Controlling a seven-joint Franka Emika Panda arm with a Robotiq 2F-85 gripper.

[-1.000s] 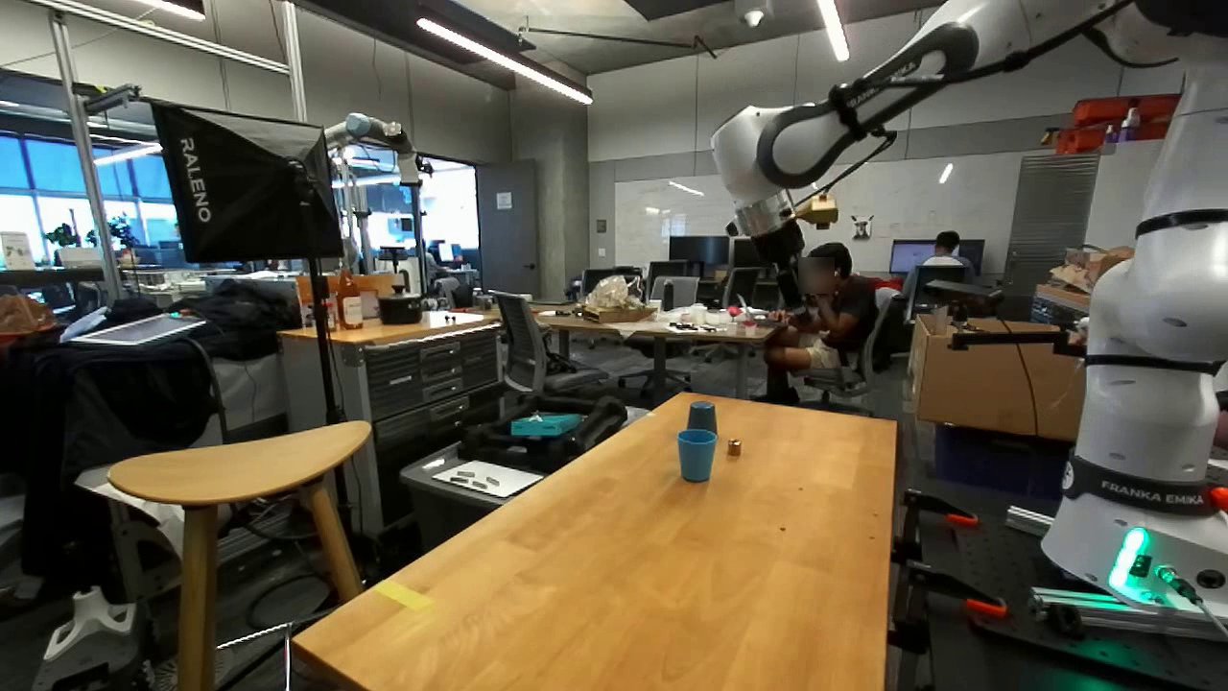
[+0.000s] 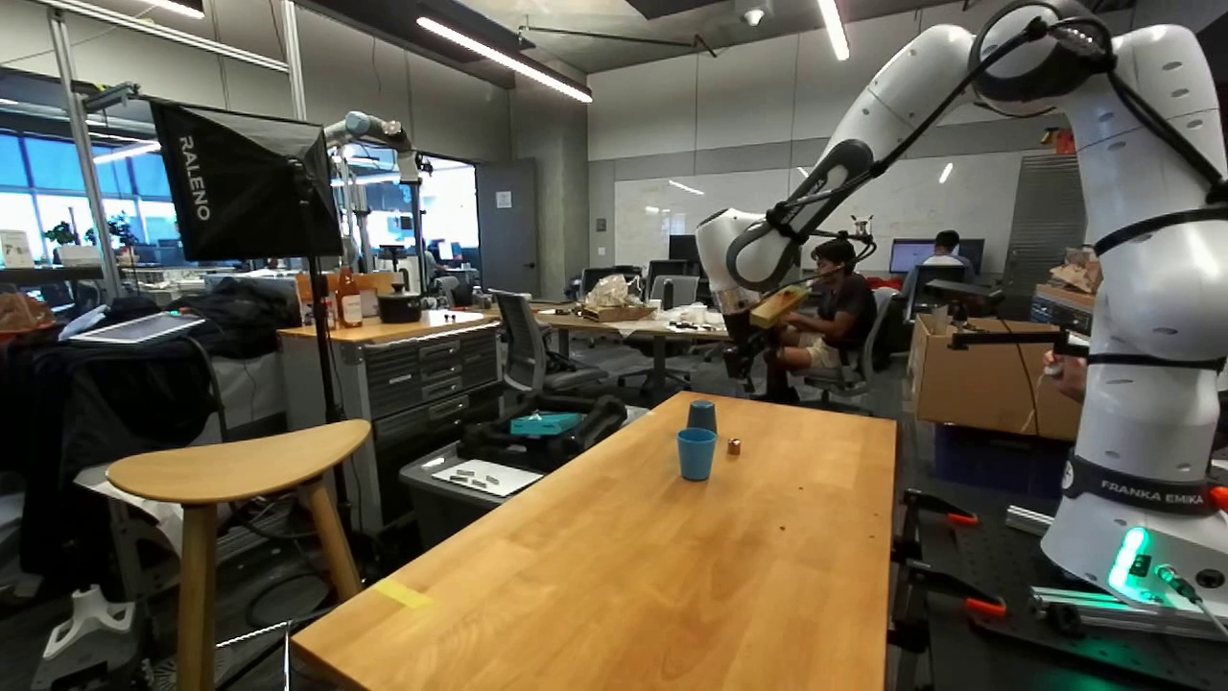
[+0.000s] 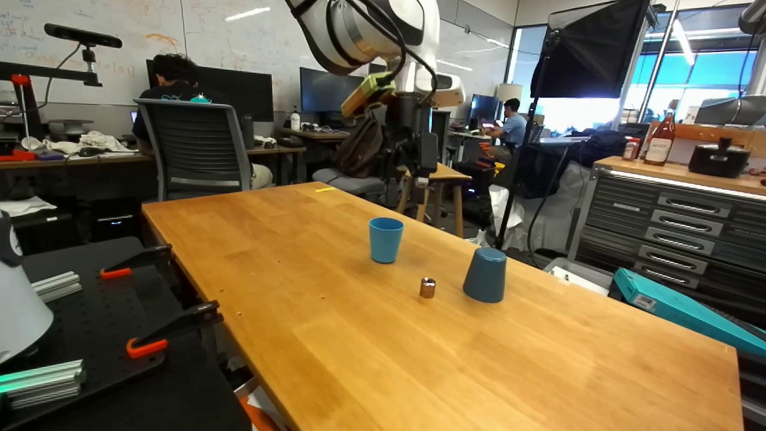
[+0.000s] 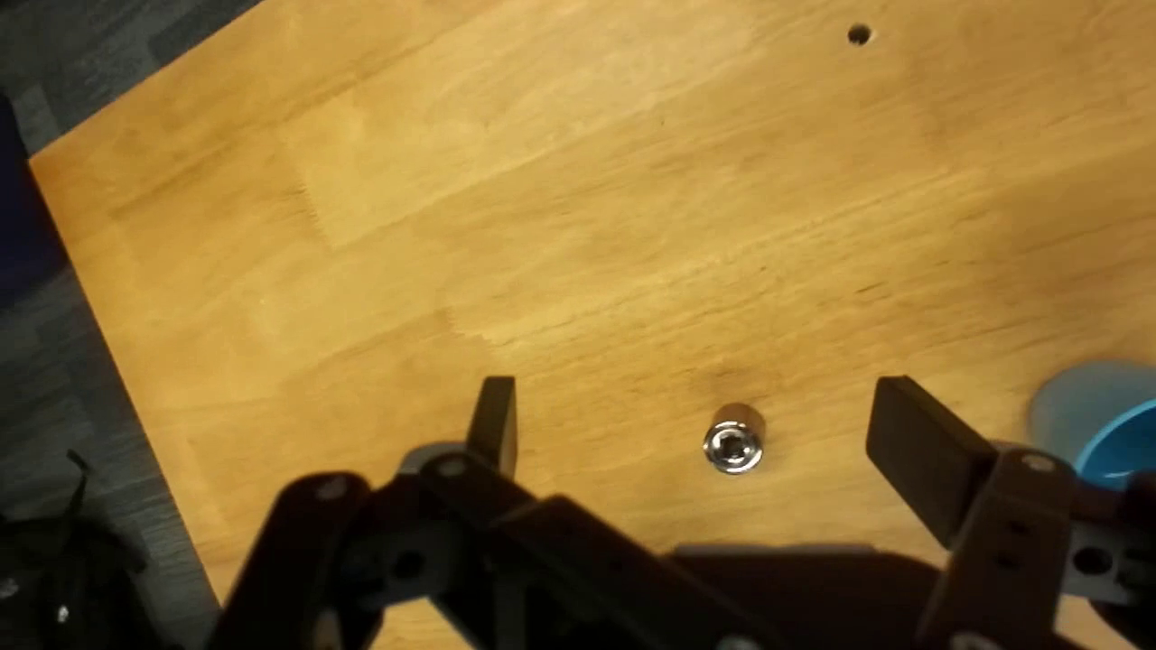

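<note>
A small shiny metal socket-like piece (image 4: 734, 439) stands on the wooden table, beside two cups. One is a light blue cup (image 3: 385, 240), upright with its mouth up; the other, a darker blue-grey cup (image 3: 485, 276), is upside down. In exterior view 1 the metal piece (image 2: 734, 445) is just right of the light blue cup (image 2: 696, 455), with the dark cup (image 2: 702, 415) behind. My gripper is open and well above the table, nothing between its fingers. In the wrist view the metal piece appears between the fingertips, and a blue cup (image 4: 1067, 417) shows partly behind the right finger.
Most of the wooden table (image 2: 645, 564) is bare. Clamps (image 3: 165, 334) sit beside its edge on the robot's side. A stool (image 2: 242, 461), a softbox light (image 2: 247, 178) and a drawer cabinet (image 3: 668, 222) stand off the table. A person (image 2: 846, 299) sits beyond its far end.
The arm has come down, bringing my gripper lower and slightly left in exterior view 1. Both cups and the metal piece stay where they were.
</note>
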